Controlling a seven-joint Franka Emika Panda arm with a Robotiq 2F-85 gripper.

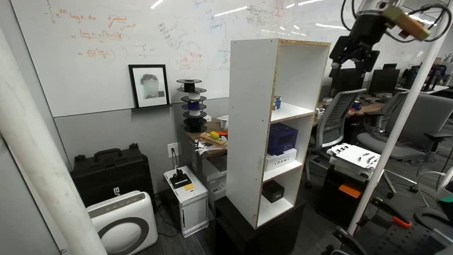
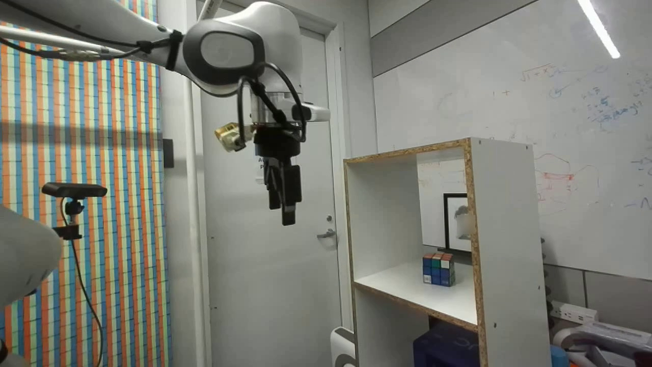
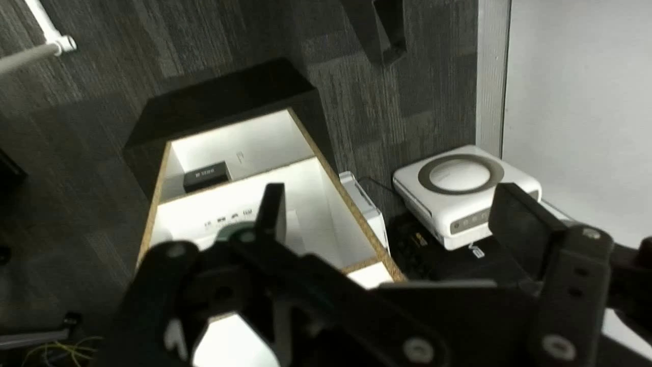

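A Rubik's cube (image 2: 438, 269) rests on the top shelf board of the white shelf unit (image 2: 510, 244), with blue faces toward exterior view 2. Only part of the cube (image 1: 276, 102) shows in exterior view 1, past the unit's side panel. My gripper (image 2: 286, 214) hangs well clear of the shelf, pointing down in front of the door. From exterior view 1 the gripper (image 1: 350, 70) appears right of the unit and higher than the cube. In the wrist view its two fingers (image 3: 519, 223) stand wide apart, with nothing held between them. The cube cannot be made out there.
Below the cube, the middle compartment holds a dark blue box (image 1: 282, 138) on a white box (image 1: 281, 159). A small black box (image 1: 273, 191) sits in the bottom one. White poles (image 1: 401, 114) flank the scene. Space around the gripper is free.
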